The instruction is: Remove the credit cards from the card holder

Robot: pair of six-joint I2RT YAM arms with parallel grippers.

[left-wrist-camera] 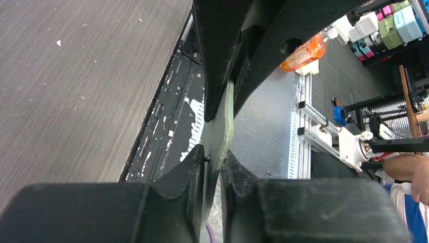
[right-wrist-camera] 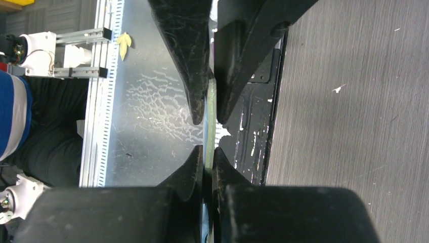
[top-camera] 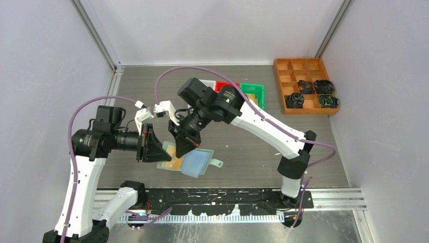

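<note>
The open card holder [top-camera: 205, 169] is held up in the top view, pale green-edged, with a tab at its right. A pale blue panel [top-camera: 193, 163] covers its right part; a yellow-orange one [top-camera: 172, 163], perhaps a card, shows at left. At its upper middle, my right gripper [top-camera: 178, 154] is shut on the holder; the right wrist view shows the thin edge [right-wrist-camera: 211, 109] between its fingers. My left gripper [top-camera: 167, 158] is at the left edge. In the left wrist view, its fingers [left-wrist-camera: 191, 169] stand on either side of the holder; whether they pinch is unclear.
White, red [top-camera: 222, 84] and green trays [top-camera: 258, 91] stand behind my right arm, partly covered. An orange compartment box [top-camera: 283, 86] with dark coiled cables is at the back right. Bare table lies between that box and the holder.
</note>
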